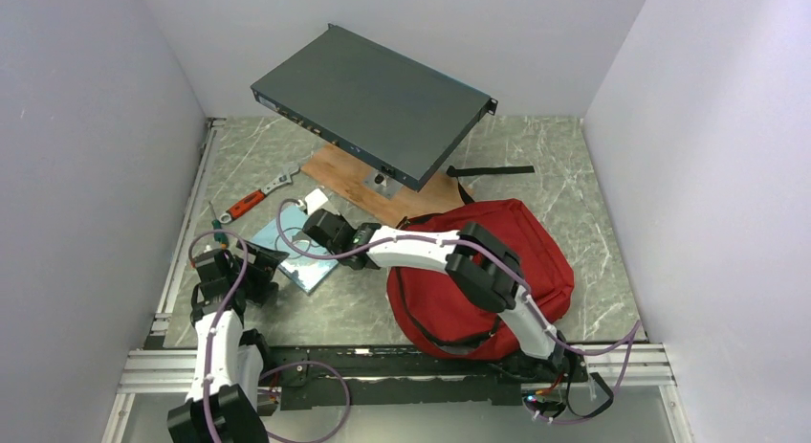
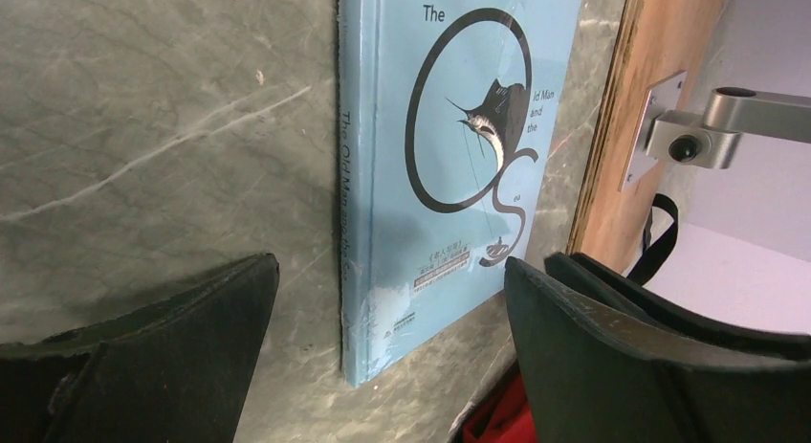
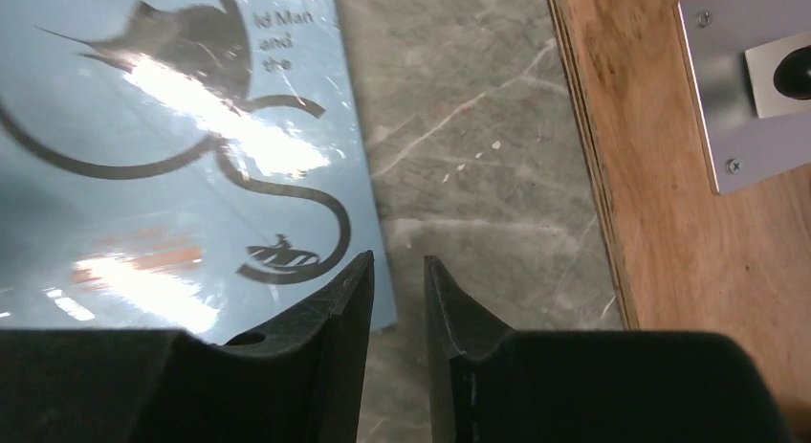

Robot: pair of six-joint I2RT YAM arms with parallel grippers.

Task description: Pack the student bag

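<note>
A light blue book (image 2: 440, 290), The Old Man and the Sea, lies flat on the marble surface. My left gripper stands open over its spine end, one finger either side in the left wrist view, with nothing held. My right gripper is over the book's other edge, fingertips slightly parted, one over the cover and one over bare surface; no grip on the book shows. The red bag (image 1: 521, 252) lies on the right, partly under my right arm.
A wooden board (image 1: 335, 170) with a metal mount carries a large dark panel (image 1: 373, 99) behind the book. An orange-handled wrench (image 1: 247, 202) and a screwdriver (image 1: 216, 218) lie at the left. Walls bound both sides.
</note>
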